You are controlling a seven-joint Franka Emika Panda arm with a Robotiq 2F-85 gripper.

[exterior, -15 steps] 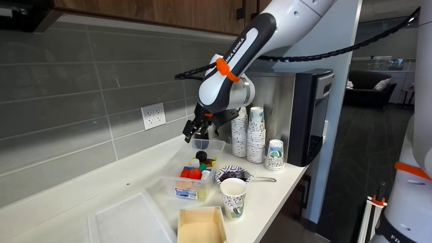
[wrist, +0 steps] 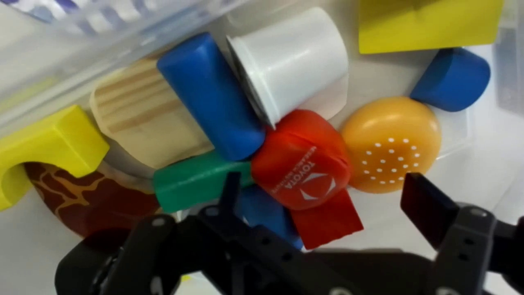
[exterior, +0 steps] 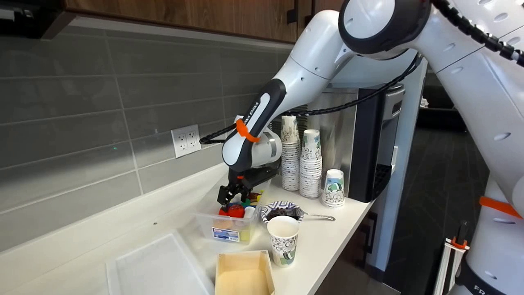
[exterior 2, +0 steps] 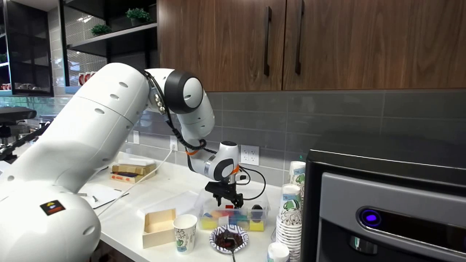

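Observation:
My gripper stands open above the clear plastic bin (exterior: 231, 230), its fingers spread on either side of a red ball (wrist: 307, 159) with white lettering. Nothing is held between them. In the wrist view, an orange dotted disc (wrist: 393, 142) lies right of the ball, with a white cup-shaped pod (wrist: 299, 59) above it. A blue cylinder (wrist: 211, 93), a green block (wrist: 199, 182) and a light wooden piece (wrist: 147, 113) lie to the left. A yellow block (wrist: 427, 24) and a blue half-round block (wrist: 452, 78) sit toward the upper right.
A paper cup (exterior: 283, 243), a patterned bowl (exterior 2: 229, 238) with dark contents and a spoon, and an open wooden box (exterior 2: 159, 227) stand near the bin. Stacks of cups (exterior: 310, 167) rise beside the dispenser (exterior: 376, 142). The tiled wall (exterior: 64, 128) closes the back.
The arm has come down and toward the front of the bin; my gripper was higher, over its far end. The bin, cup, bowl and wooden box look unmoved.

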